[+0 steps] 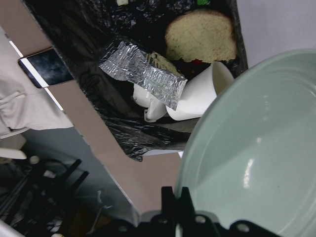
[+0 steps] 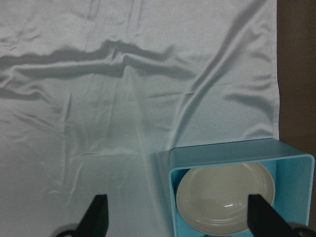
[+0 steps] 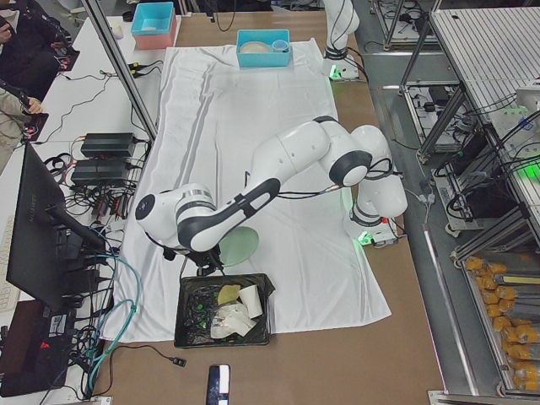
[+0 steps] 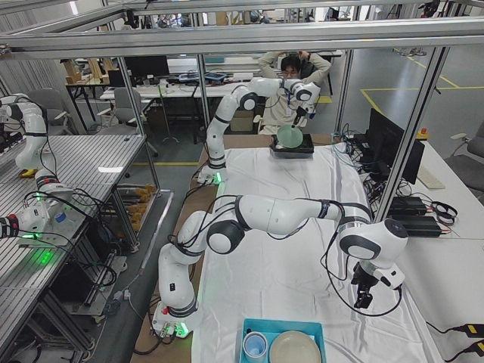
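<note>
My left gripper is shut on the rim of a pale green plate (image 1: 252,143), raised above a black-lined bin (image 3: 194,333). In that bin the left wrist view shows a bread slice (image 1: 197,37), crumpled foil (image 1: 138,74) and a white paper cup (image 1: 192,98). My right gripper has its fingers wide apart over the white cloth and the near part of a blue box (image 2: 291,192), which holds a cream plate (image 2: 222,192) and, in the camera views, a blue cup (image 4: 255,347).
The white cloth (image 3: 236,101) is mostly clear between the bin and the blue box. A monitor (image 3: 38,236) and cables stand along one side. A phone (image 3: 218,380) lies beside the bin, and a person (image 4: 287,113) sits behind that end of the table.
</note>
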